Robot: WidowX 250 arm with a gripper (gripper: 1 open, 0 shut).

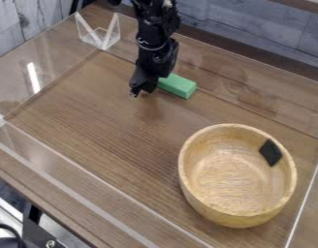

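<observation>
The black gripper [144, 83] hangs down at the top centre, low over the table, right against the left end of a green block [177, 86]. Its fingertips look close together; whether anything is between them is hard to see, and the dark arm hides part of the block's left side.
A large wooden bowl [237, 184] with a black patch on its rim stands at the lower right. Clear plastic pieces sit at the left edge and upper left. The wooden table [97, 145] is otherwise clear at centre and left.
</observation>
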